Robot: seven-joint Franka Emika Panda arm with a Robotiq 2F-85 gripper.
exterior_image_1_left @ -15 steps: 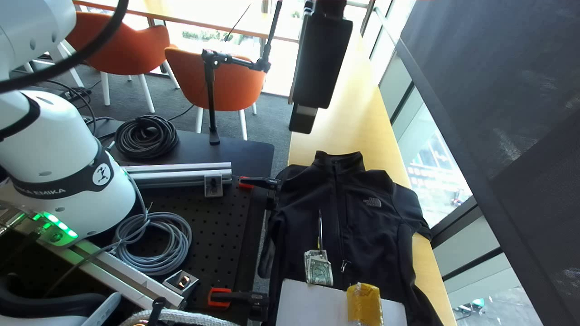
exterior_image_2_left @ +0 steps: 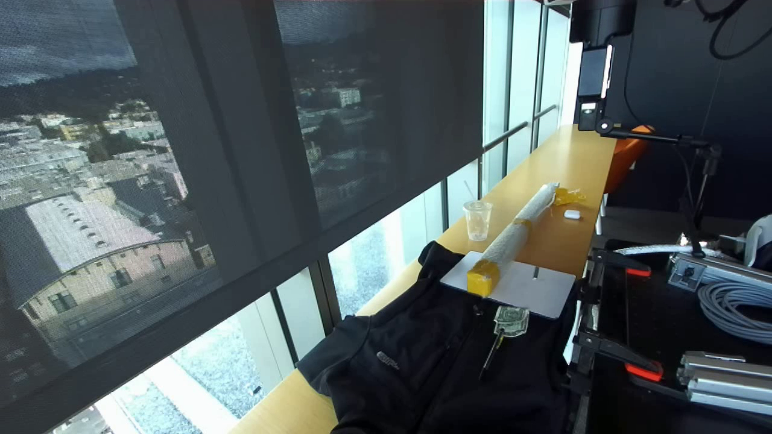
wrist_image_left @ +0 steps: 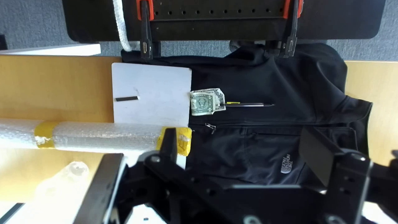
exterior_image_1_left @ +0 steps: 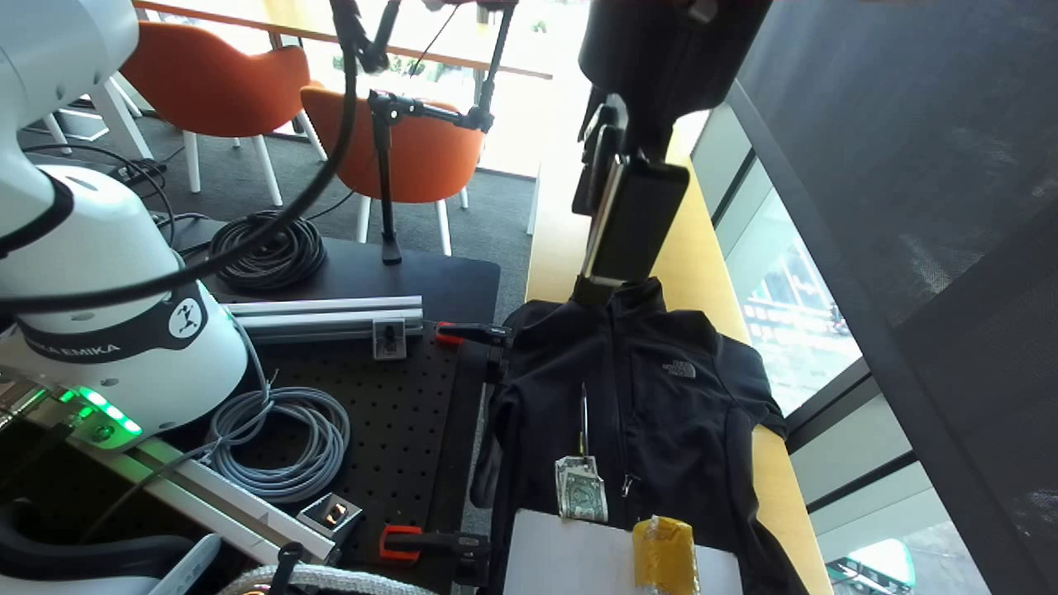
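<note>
My gripper is open and empty, hanging over a black jacket (wrist_image_left: 231, 153) in the wrist view. One finger (wrist_image_left: 169, 143) shows near the taped end of a wrapped roll, the other finger (wrist_image_left: 317, 156) by the jacket's logo. On the jacket lie a folded dollar bill (wrist_image_left: 203, 104) and a thin pen (wrist_image_left: 250, 105), whose end touches or overlaps the bill. In exterior view 1 the gripper (exterior_image_1_left: 620, 233) appears well above the cloth, near the jacket's collar.
A white board (wrist_image_left: 151, 89) with a dark strip on it adjoins the bill. Across it rests the bubble-wrapped roll (wrist_image_left: 100, 134) with yellow tape. A clear cup (exterior_image_2_left: 477, 219) stands by the window. Clamps (wrist_image_left: 145, 33) line the black bench's edge.
In exterior view 1 the gripper has moved to the right and lower in the picture, now overlapping the jacket's collar. The jacket, bill and pen have not moved.
</note>
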